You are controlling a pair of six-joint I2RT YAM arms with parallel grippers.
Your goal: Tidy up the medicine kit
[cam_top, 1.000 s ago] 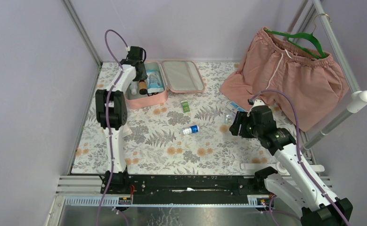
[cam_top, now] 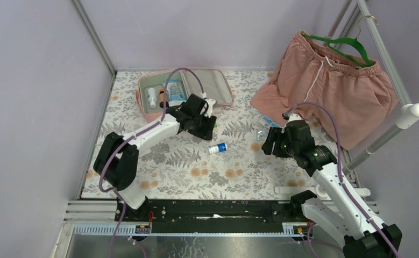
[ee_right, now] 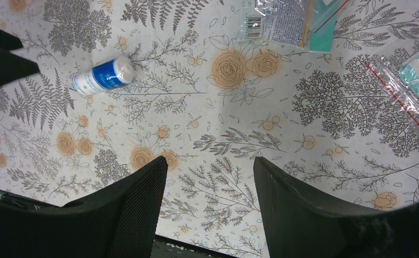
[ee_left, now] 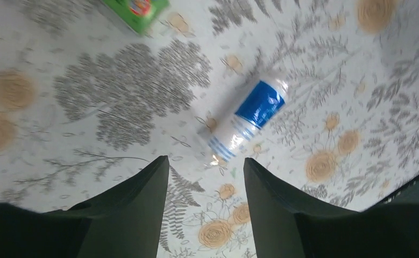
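Observation:
The pink kit case (cam_top: 142, 101) lies open at the back left, holding a white bottle (cam_top: 152, 97), a brown bottle and a blue pouch (cam_top: 176, 92). My left gripper hangs open over the table, above and short of a blue-and-white bottle (ee_left: 250, 113) lying on its side. A green box (ee_left: 137, 12) is at the top of the left wrist view. My right gripper is open and empty over bare cloth, with plastic packets (ee_right: 277, 27) farther off.
Pink shorts (cam_top: 320, 91) on a hanger and rail fill the back right. The front middle of the table is clear apart from the bottle.
My left arm has swung from over the case down and right toward the loose bottle and green box. The right arm has stayed put.

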